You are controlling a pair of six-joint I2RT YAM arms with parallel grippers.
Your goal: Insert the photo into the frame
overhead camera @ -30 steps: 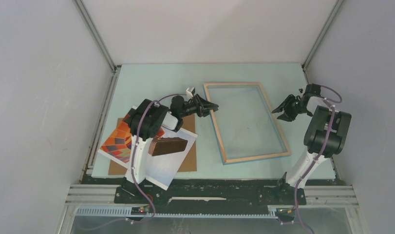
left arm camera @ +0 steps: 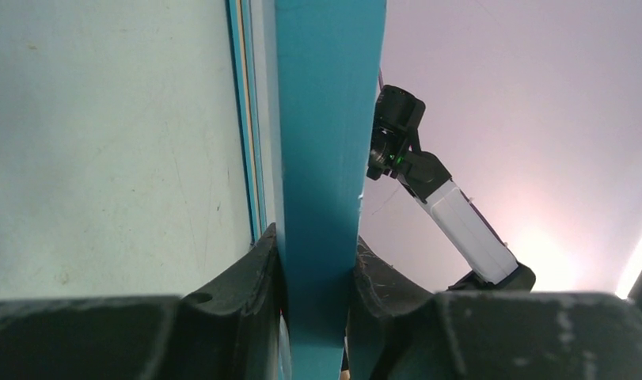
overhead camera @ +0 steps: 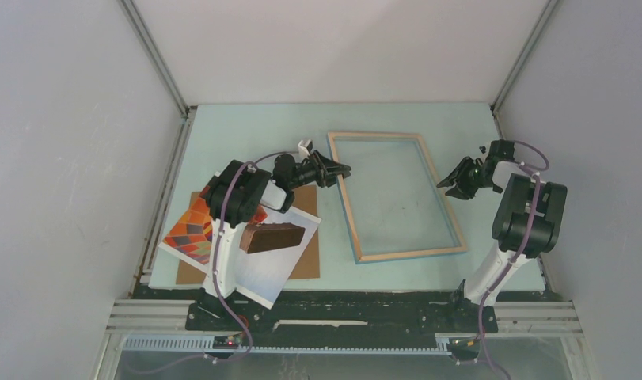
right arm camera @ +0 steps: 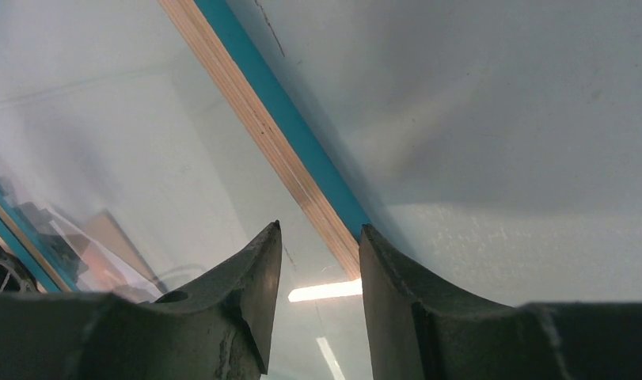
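A wooden frame [overhead camera: 412, 255] with teal outer sides and a clear pane lies right of the table's middle. My left gripper [overhead camera: 341, 176] is shut on its left rail; in the left wrist view the teal side of that rail [left arm camera: 327, 127] stands between the two fingers. At the opposite rail is my right gripper [overhead camera: 447, 188], its fingers apart. In the right wrist view that rail [right arm camera: 278, 142] runs down to the right fingertip [right arm camera: 370, 245] and passes out of sight behind it. A colourful photo [overhead camera: 192, 237] lies at the left, partly covered by my left arm.
A white sheet [overhead camera: 274, 273] overlaps the photo, with a brown block [overhead camera: 271, 237] on top. Beneath them lies a brown board [overhead camera: 308, 261]. Table surface [overhead camera: 262, 123] is bare along the back edge and to the right of the frame.
The frame has shifted slightly left and towards the back, and both grippers have moved slightly left along with it. The photo, sheet, block and board lie unchanged.
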